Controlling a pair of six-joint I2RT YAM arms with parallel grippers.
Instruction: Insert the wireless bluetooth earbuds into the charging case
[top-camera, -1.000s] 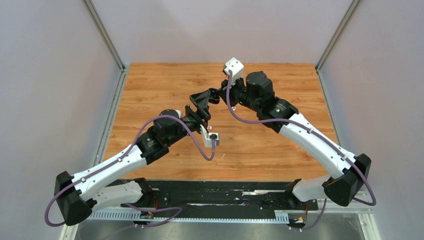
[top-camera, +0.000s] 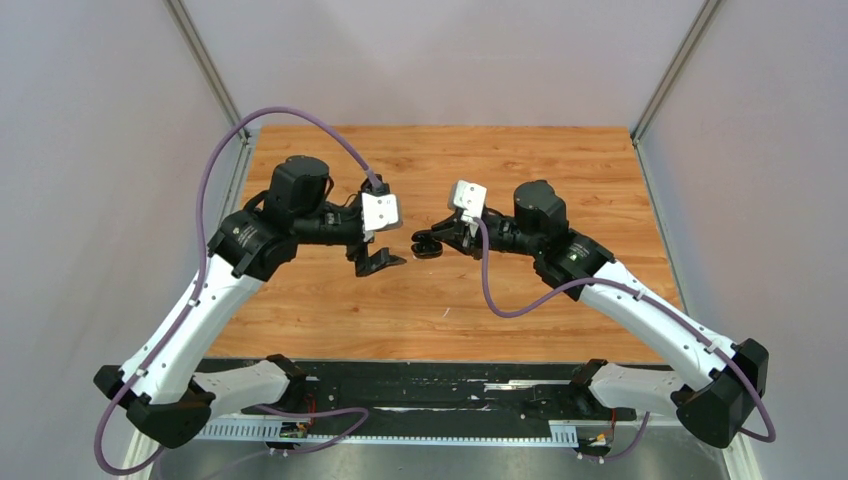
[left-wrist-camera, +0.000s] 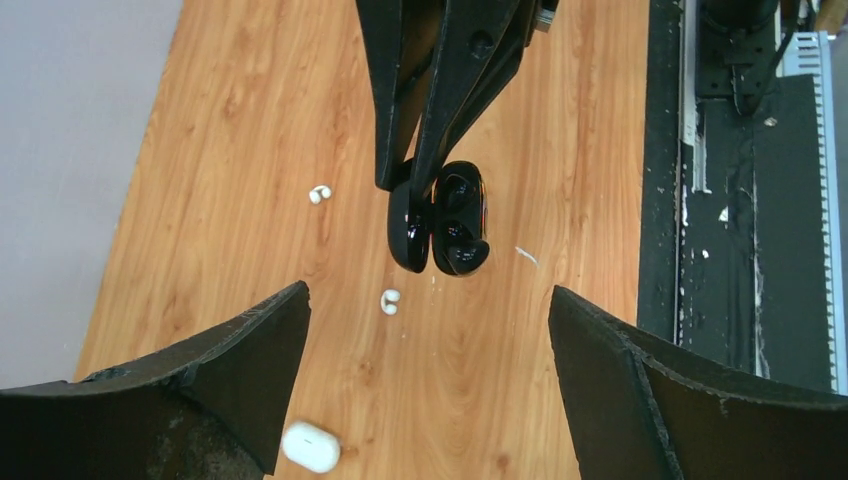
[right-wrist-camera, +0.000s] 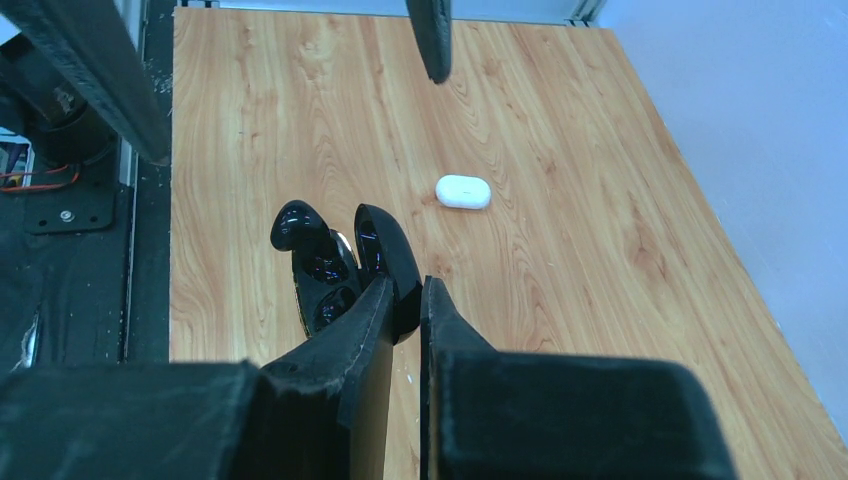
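Note:
A black charging case (left-wrist-camera: 462, 265) is spread open, its glossy wells dark with no white earbud showing in them. My right gripper is shut on one half of this case, above the table. My left gripper stands open, its fingers apart on either side of the view and nothing between them; the case is beyond its tips. In the top view the left gripper (top-camera: 390, 222) faces the case (top-camera: 428, 248) from the left, with a gap. Two small white earbuds, one farther (left-wrist-camera: 320, 194) and one nearer (left-wrist-camera: 389, 301), lie apart on the wood.
A closed white oblong case (right-wrist-camera: 463, 191) lies on the wooden table (right-wrist-camera: 560, 250). A thin white scrap (left-wrist-camera: 527, 256) is near the table's front side. Most of the tabletop is bare. Walls flank the table on the left and right.
My left gripper swung back from the case to the left and turned. The right gripper carried the case towards the front of the table.

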